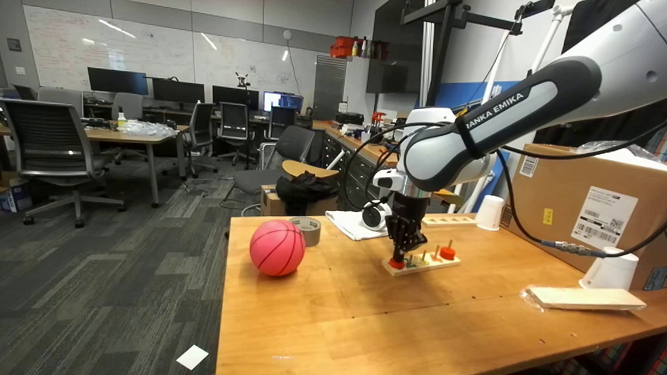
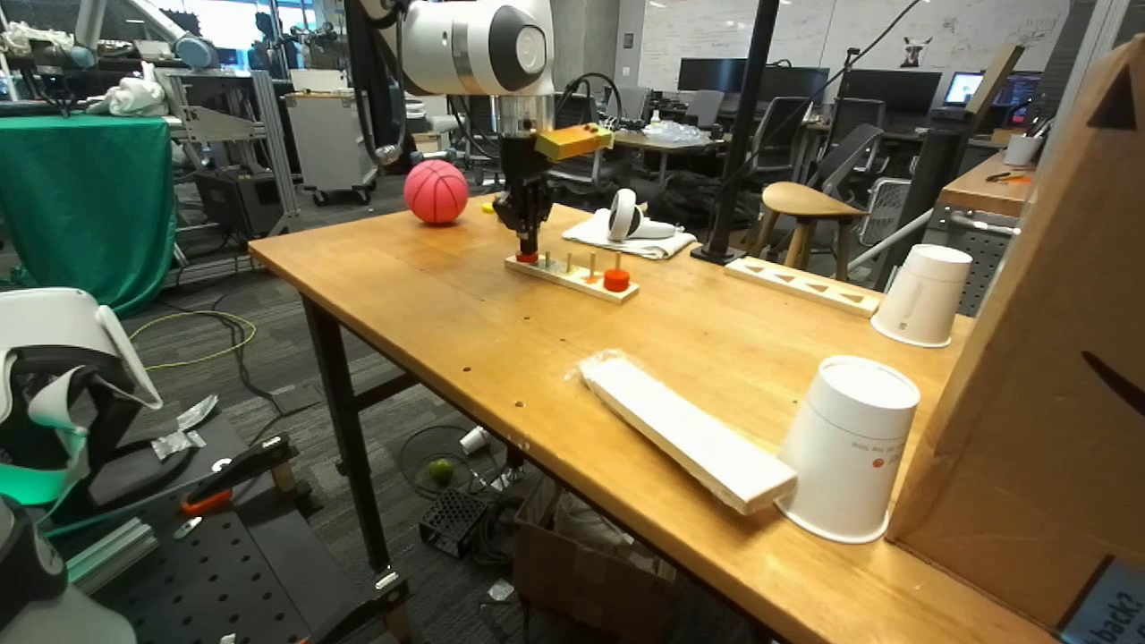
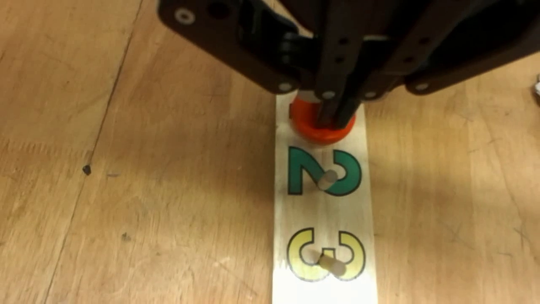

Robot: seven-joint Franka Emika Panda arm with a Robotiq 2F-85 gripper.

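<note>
A pale wooden board [image 3: 324,218] with printed numbers and upright pegs lies on the table. At its far-left end in exterior view 1 sits a red ring [image 1: 397,263], beside the green 2 [image 3: 324,172] in the wrist view. My gripper points down at this ring, its fingertips close together and overlapping the ring's middle. Whether anything is held between them is hidden. A second red piece [image 2: 616,280] sits around the peg at the board's opposite end. The peg by the yellow 3 [image 3: 332,264] is bare.
A pink ball [image 1: 278,248] and a tape roll [image 1: 309,230] stand to the left. Behind the arm lies a white cloth [image 2: 644,238] with a white headset on it. White cups [image 2: 855,445], a wrapped plank [image 2: 687,429] and a large carton [image 1: 581,206] occupy the right. The front middle is clear.
</note>
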